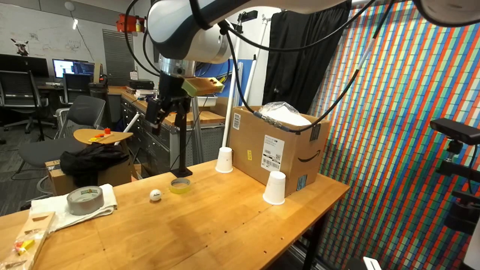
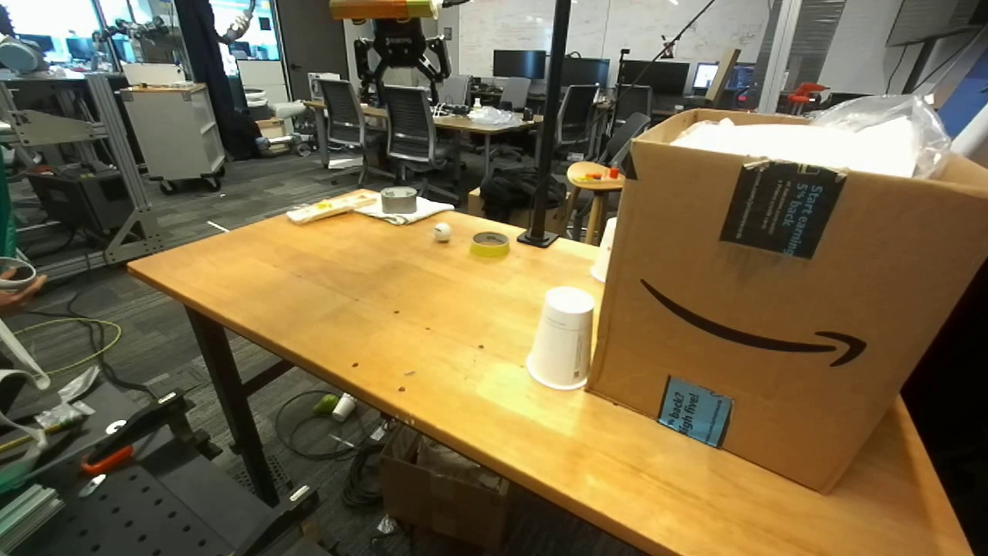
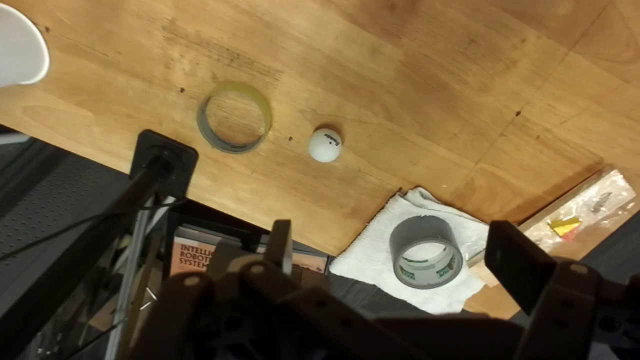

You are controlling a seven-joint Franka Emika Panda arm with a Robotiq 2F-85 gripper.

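Note:
My gripper [image 1: 168,124] hangs high above the table, its fingers spread apart and nothing between them. On the table below are a white ball with dark lettering [image 3: 324,146] and, close to it, a yellowish tape ring [image 3: 265,111]. A grey duct tape roll [image 3: 423,228] rests on a folded white cloth [image 3: 366,259]; in the wrist view both appear between my fingers, but far below them. Two white cups stand upside down near the cardboard box: one by its front corner [image 1: 275,189], the other farther back [image 1: 224,160].
The large cardboard box [image 1: 252,148] fills the table's far right part, with plastic and white packing on top. A black post [image 2: 548,139] rises at the table edge beside the tape ring. A wooden piece [image 1: 39,231] lies near the cloth. The table's middle is clear.

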